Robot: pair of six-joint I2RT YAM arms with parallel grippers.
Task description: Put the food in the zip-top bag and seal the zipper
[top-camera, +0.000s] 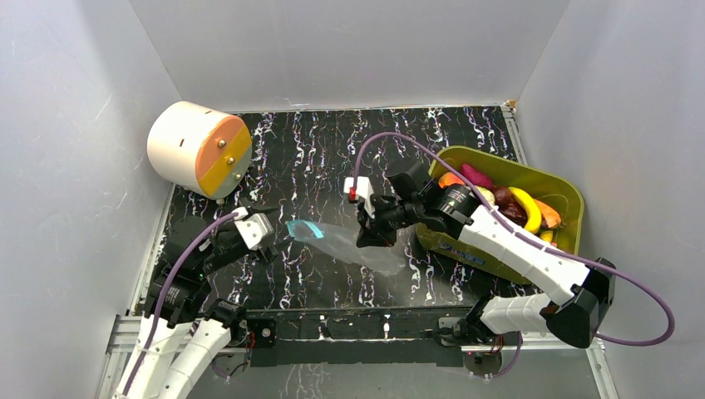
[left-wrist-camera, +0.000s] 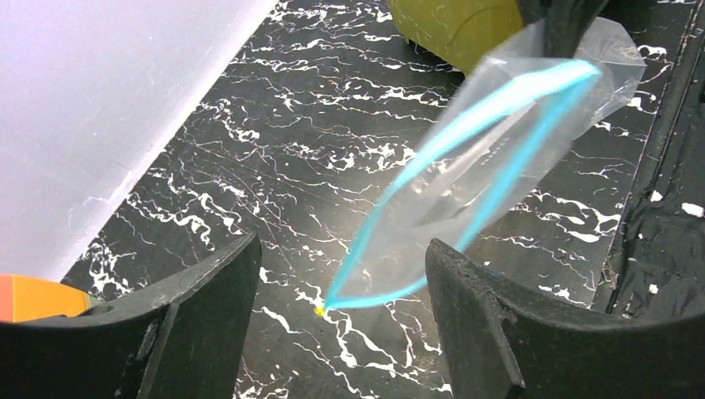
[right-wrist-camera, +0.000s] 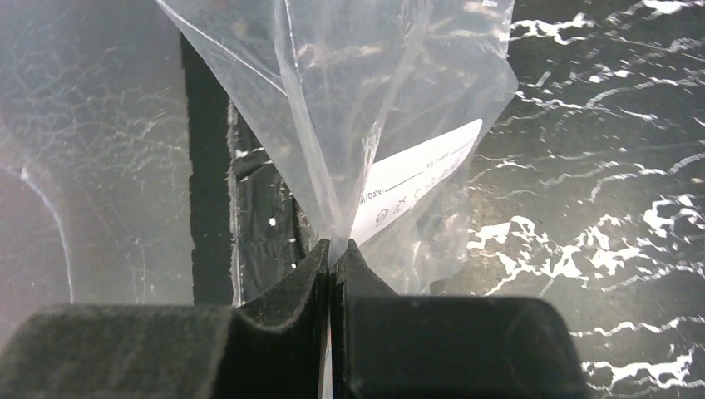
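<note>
A clear zip top bag (top-camera: pixel 335 241) with a blue zipper band hangs over the middle of the table, pinched by my right gripper, which is shut on its gathered plastic. The bag's blue-edged mouth (left-wrist-camera: pixel 399 195) gapes toward the left arm, and no food shows inside. My left gripper is part open, its fingers (left-wrist-camera: pixel 470 291) apart with nothing between them; the bag's mouth lies beyond them. In the right wrist view a white label (right-wrist-camera: pixel 416 179) shows on the bag. Colourful food (top-camera: pixel 520 206) lies in the green bin (top-camera: pixel 574 187) at the right.
A round drum (top-camera: pixel 193 143) with coloured segments stands at the back left, close to the left arm. Grey walls (top-camera: pixel 349 50) enclose the dark marbled table (top-camera: pixel 316 154). Free table lies behind the bag and in front of it.
</note>
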